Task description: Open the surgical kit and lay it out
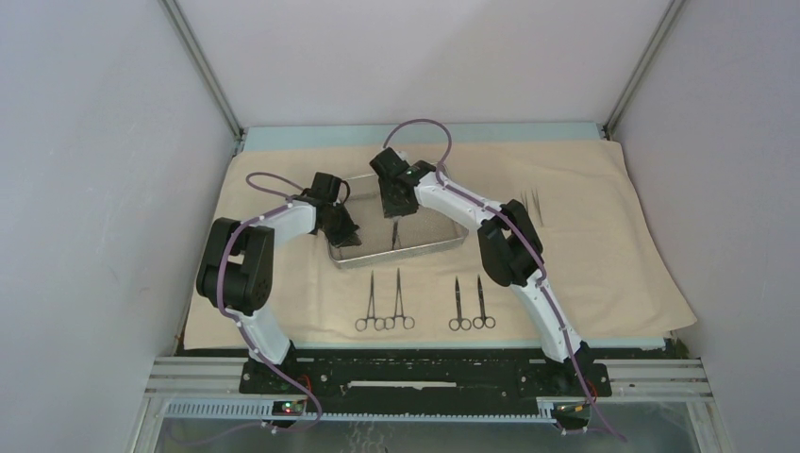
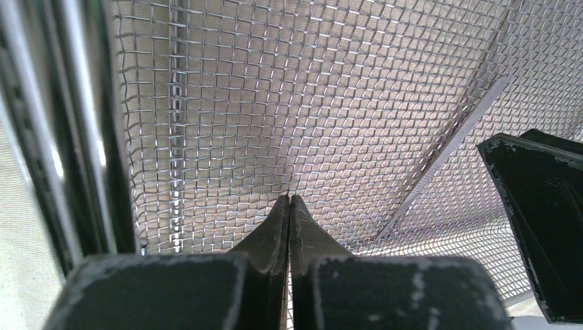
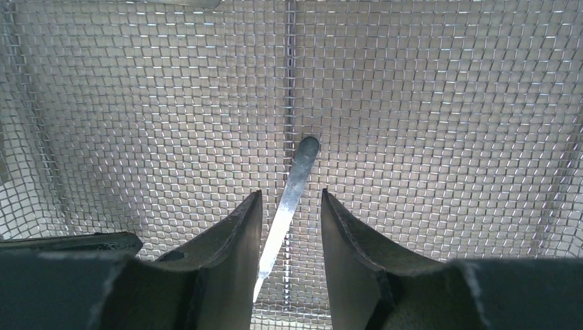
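Note:
The wire mesh tray [image 1: 415,250] rests mid-table with both grippers over it. A slim flat metal instrument [image 3: 292,185] lies slanted on the mesh floor. My right gripper is open above this instrument, its fingers to either side in the view and not closed on it. Over the tray's left part, my left gripper is shut, and nothing shows between its fingertips. The same flat instrument [image 2: 447,155] appears to its right in the left wrist view. The end of another metal piece [image 3: 196,2] shows at the top edge of the right wrist view.
In front of the tray, two ring-handled clamps [image 1: 399,300] and two pairs of scissors [image 1: 481,307] lie on the beige cloth [image 1: 604,264]. Several thin instruments [image 1: 537,208] lie right of the right arm. Open cloth extends farther right. The grippers are close together.

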